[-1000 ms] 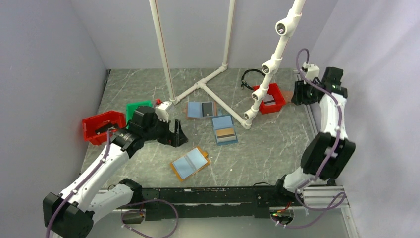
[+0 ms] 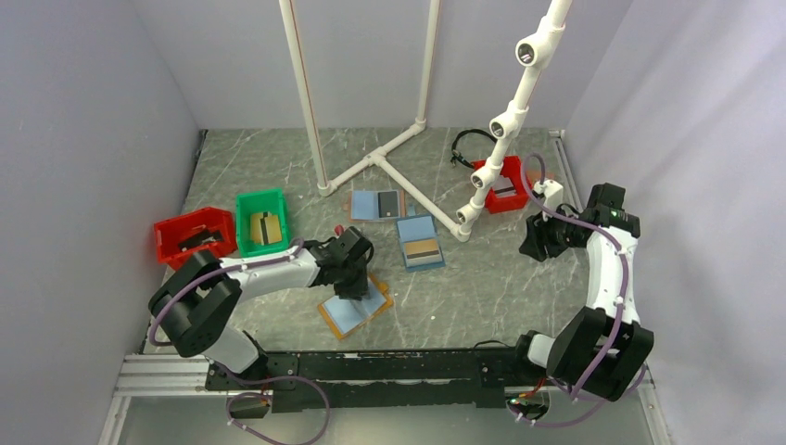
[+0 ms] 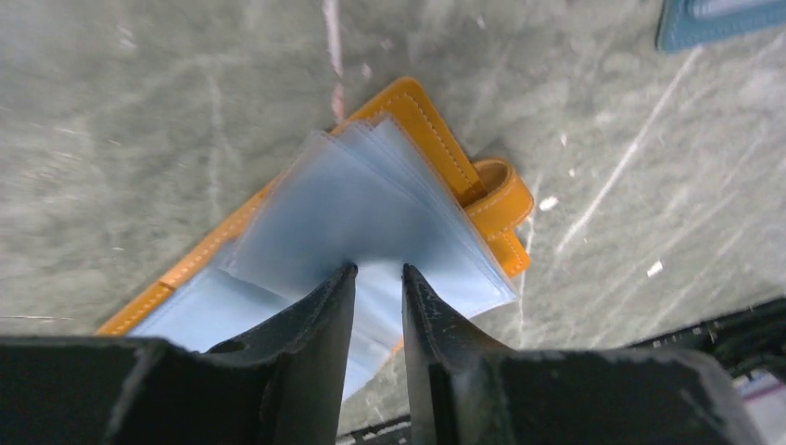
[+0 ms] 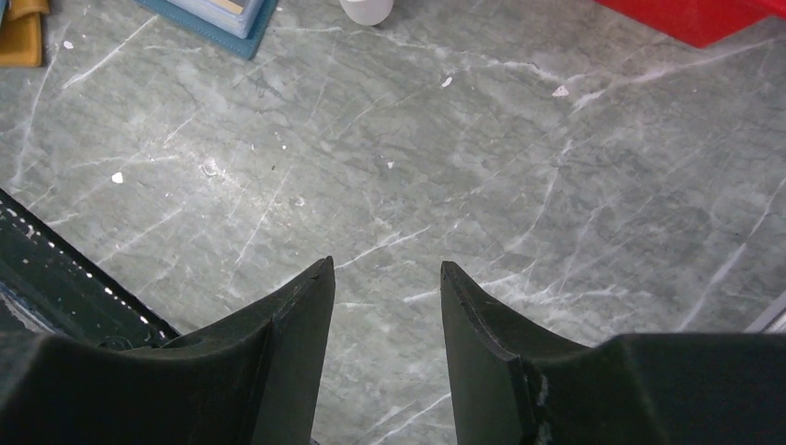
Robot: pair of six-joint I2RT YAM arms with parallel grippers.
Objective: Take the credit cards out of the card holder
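An orange card holder (image 2: 334, 324) lies open at the front centre, with clear plastic sleeves (image 3: 361, 195) fanned up inside. My left gripper is down on it, fingers close together on the sleeves; whether a card is among them cannot be seen. A blue card holder (image 2: 417, 232) with cards lies to its right, and another holder (image 2: 375, 206) behind. My right gripper hangs over bare table at the right, part open, with nothing between its fingers.
A red bin (image 2: 190, 255) and a green bin (image 2: 246, 241) stand at left, another red bin (image 2: 505, 204) at back right. A white pipe frame (image 2: 417, 195) crosses the back. The front right is clear.
My left gripper has come down onto the orange holder and closed. My right arm has moved from beside the back red bin toward the front.
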